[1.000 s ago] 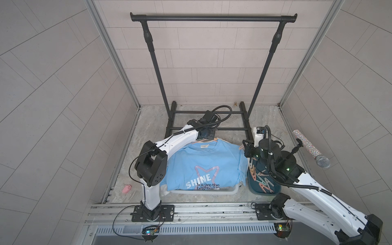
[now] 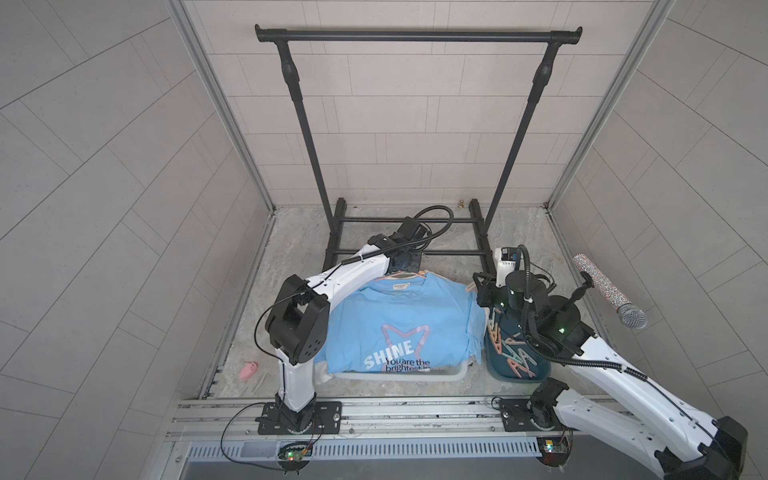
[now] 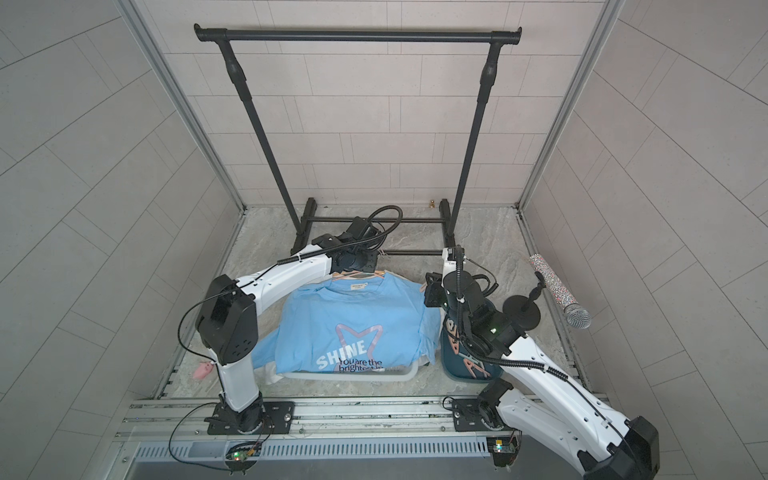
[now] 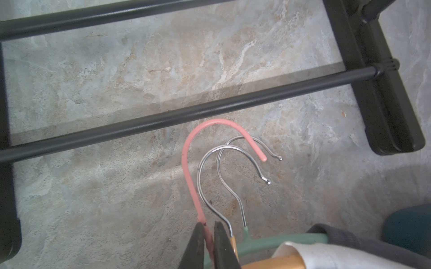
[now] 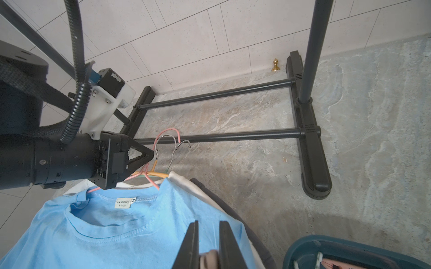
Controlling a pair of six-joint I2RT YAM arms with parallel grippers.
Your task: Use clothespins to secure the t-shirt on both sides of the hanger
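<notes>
A blue t-shirt (image 2: 424, 320) on a pink hanger lies on other hung garments in a white tray. The pink hook (image 4: 184, 157) rests beside two metal hooks. My left gripper is shut low over the pink hook's stem; whether it grips the stem cannot be told clearly, and it looks empty in the right wrist view. My right gripper is shut on a pale clothespin (image 5: 208, 259), above the shirt's right shoulder. A blue bin (image 2: 516, 372) of clothespins stands right of the shirt.
The black rack (image 2: 416, 34) stands behind, its base bars (image 4: 269, 96) just beyond the hooks. A glittery microphone (image 2: 608, 288) is at the right. A small pink object (image 2: 249, 369) lies front left; a small gold piece (image 5: 275, 66) is by the back wall.
My right gripper has shifted very slightly to the left in the top left view. The left arm and the shirt look unchanged.
</notes>
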